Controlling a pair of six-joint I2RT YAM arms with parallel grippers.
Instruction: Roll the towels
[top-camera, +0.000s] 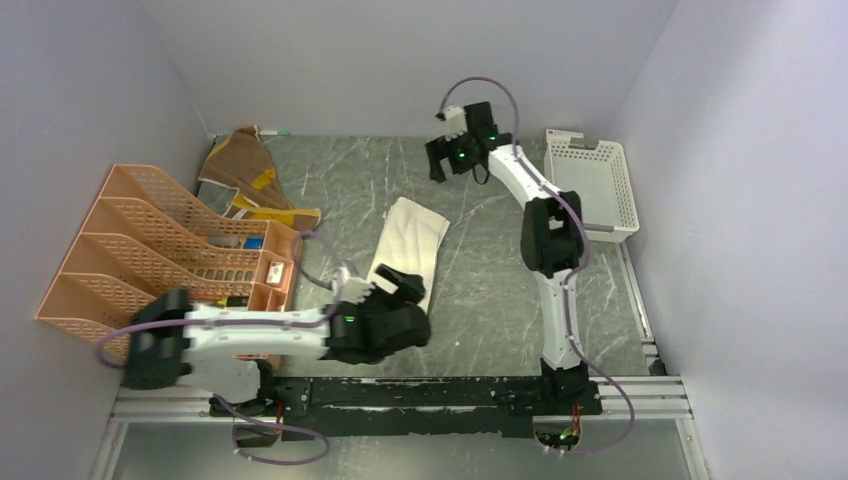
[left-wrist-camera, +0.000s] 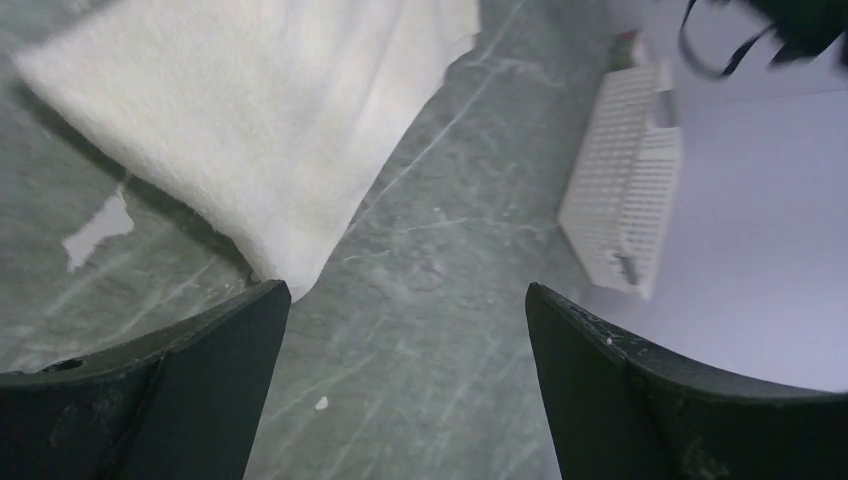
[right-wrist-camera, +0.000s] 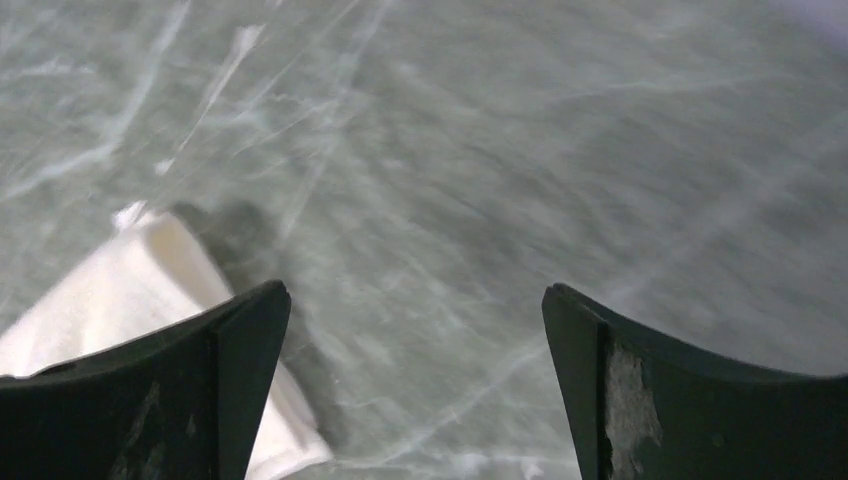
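One white towel (top-camera: 410, 240) lies flat in the middle of the table, in a slanted strip whose near end is partly covered by the left arm. Beside that near end my left gripper (top-camera: 392, 283) stands open; in the left wrist view the towel (left-wrist-camera: 260, 120) lies beyond the fingers, with nothing between them. My right gripper (top-camera: 437, 160) is open above and beyond the towel's far end, clear of it. From the right wrist a towel corner (right-wrist-camera: 130, 300) shows at lower left, partly behind one finger.
On the left stands an orange compartment organizer (top-camera: 150, 250) holding small items. A brown and yellow cloth (top-camera: 245, 175) lies heaped behind it. At the back right is a white basket (top-camera: 592, 187), looking empty. Table space right of the towel is clear.
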